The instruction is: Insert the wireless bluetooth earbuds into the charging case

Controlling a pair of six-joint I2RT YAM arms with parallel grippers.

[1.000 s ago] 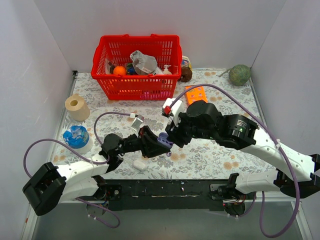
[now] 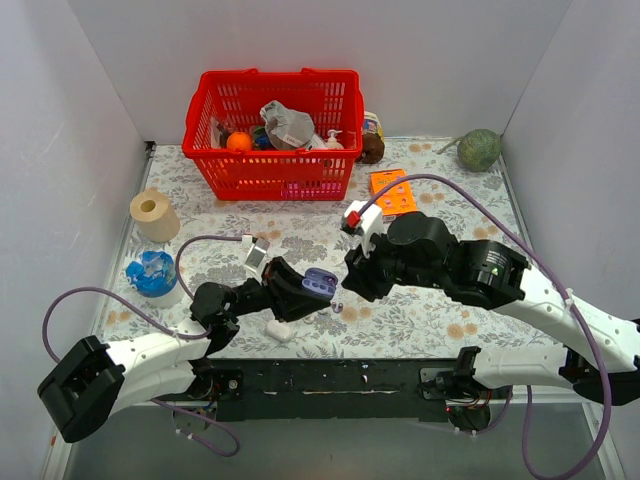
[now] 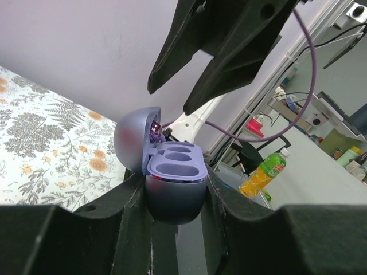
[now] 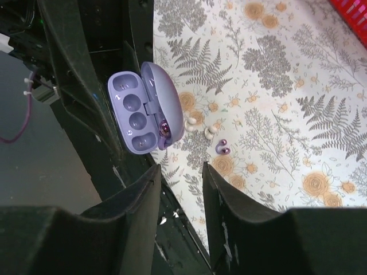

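Note:
A lavender charging case (image 3: 175,166) is clamped in my left gripper, its lid raised. In the right wrist view the case (image 4: 133,112) shows several hollows facing up. A small shiny dark-purple piece (image 4: 164,129) sits by the inside of the lid; whether it is a seated earbud I cannot tell. My right gripper is parted with nothing between its fingertips, just right of the case in the top view. A purple earbud (image 4: 223,147) lies on the table, with white earbuds (image 4: 210,132) close by.
A red basket (image 2: 270,180) with mixed items stands at the back. Left are a paper roll (image 2: 155,215) and a blue-topped container (image 2: 153,273). An orange piece (image 2: 393,192) lies beyond the right arm. A white object (image 2: 280,330) rests near the table's front edge.
My right gripper has drawn away from the case, toward the right, and its fingers are apart now. The left gripper has shifted a little left and down with the case.

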